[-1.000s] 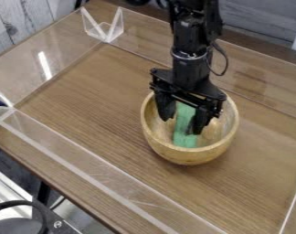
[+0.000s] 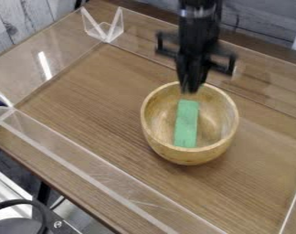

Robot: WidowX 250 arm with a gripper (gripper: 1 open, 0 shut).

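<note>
A wooden bowl (image 2: 219,138) sits on the table right of centre, with a flat green block (image 2: 187,123) lying inside it. The black gripper (image 2: 195,73) is above and behind the bowl, raised clear of the green block. It is blurred, and its fingertips are hard to make out; nothing is held in it.
A clear angular object (image 2: 101,26) stands at the back left of the wooden table (image 2: 78,101). The left, front and right of the table are free. A dark cable and grey fitting are at the lower left corner, off the tabletop.
My gripper closed its fingers down in the wooden bowl but didn't get hold of the green block. The gripper has risen up and back out of the bowl, uncovering the green block, which remains inside the bowl.
</note>
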